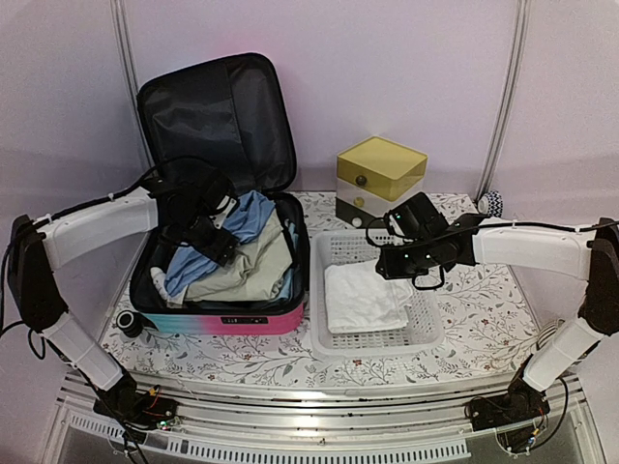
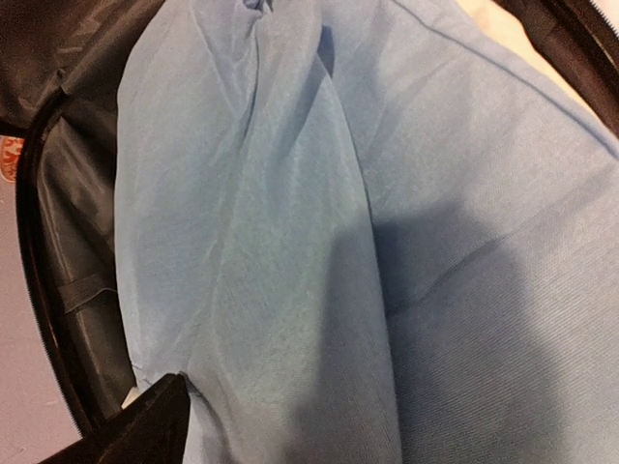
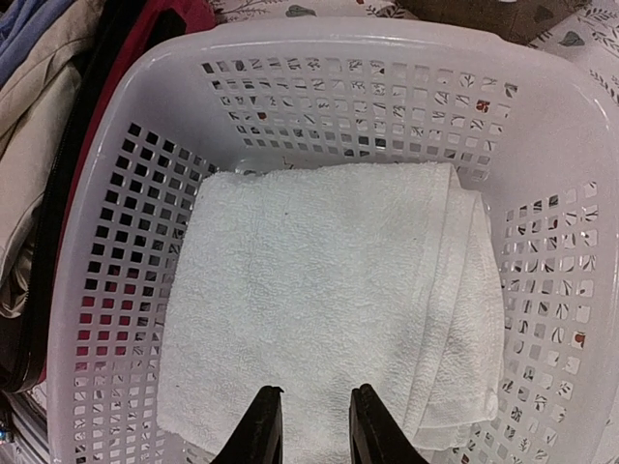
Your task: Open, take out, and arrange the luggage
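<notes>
The suitcase [image 1: 224, 321] stands open at the left, its dark lid tilted back. Inside, a blue garment [image 2: 261, 193] lies across a beige garment [image 1: 256, 271]. My left gripper [image 1: 227, 235] is over these clothes, its fingers apart. In the left wrist view one dark finger [image 2: 160, 425] shows against the blue cloth's edge; the other is out of sight. At the right, a folded white towel [image 3: 309, 280] lies flat in the white basket [image 3: 358, 34]. Above the towel is my right gripper, open with nothing between its fingertips.
A small drawer box [image 1: 382, 172] with a yellow top stands behind the basket. A patterned cup-like object [image 1: 490, 204] is at the back right, and a dark round object [image 1: 130, 323] is by the suitcase's front left corner. Patterned table shows right of the basket.
</notes>
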